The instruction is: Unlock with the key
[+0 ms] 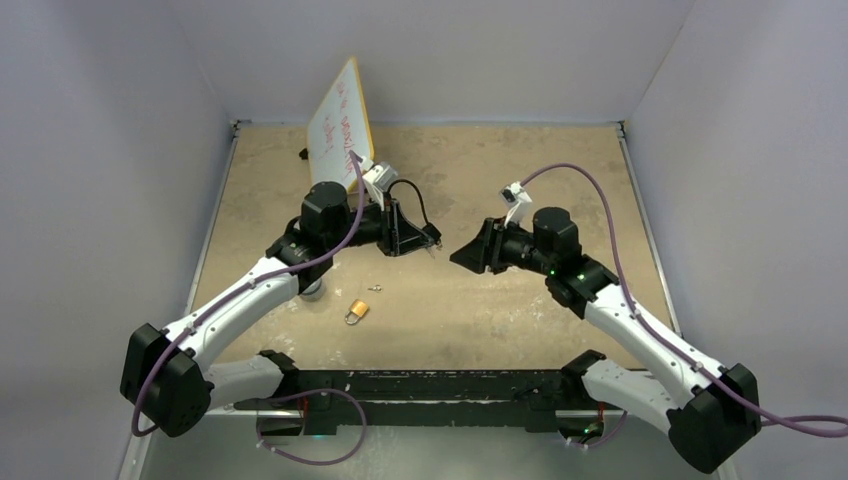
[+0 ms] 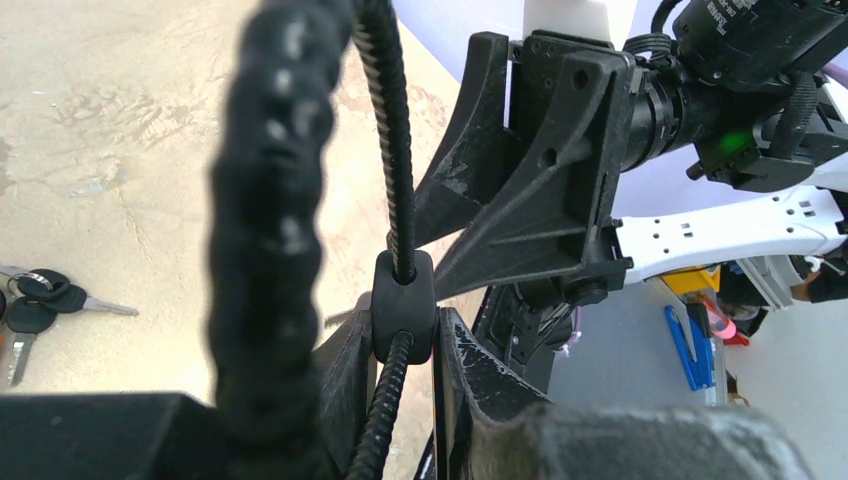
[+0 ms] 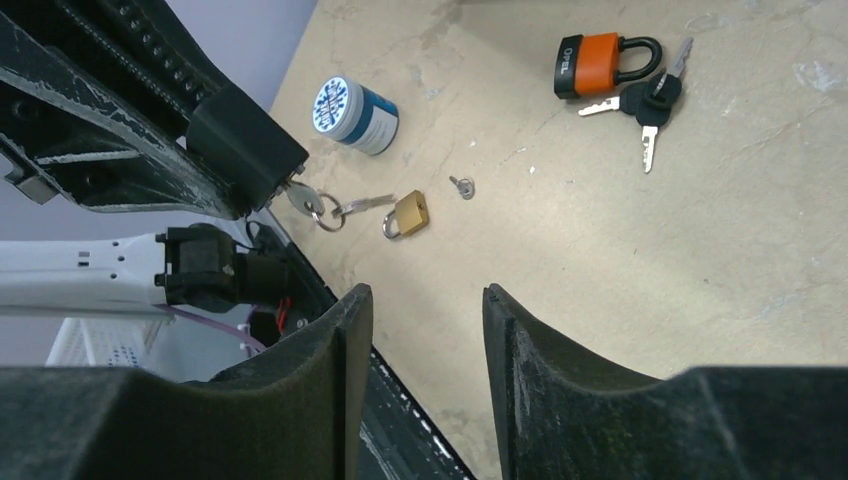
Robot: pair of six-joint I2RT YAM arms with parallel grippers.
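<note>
My left gripper (image 1: 425,237) is shut on a black cable lock, whose braided cable loops upward; keys on a ring (image 3: 305,198) hang at that gripper's tip in the right wrist view. My right gripper (image 1: 462,255) faces it from the right, its fingers apart with nothing between them. An orange-and-black padlock (image 3: 598,62) lies with black-headed keys (image 3: 650,110) on the table. A brass padlock (image 1: 355,312) and a small key (image 1: 374,288) lie nearer the front.
A white board (image 1: 336,130) stands at the back left. A jar (image 3: 355,115) stands on the left of the table. The table's right side is clear.
</note>
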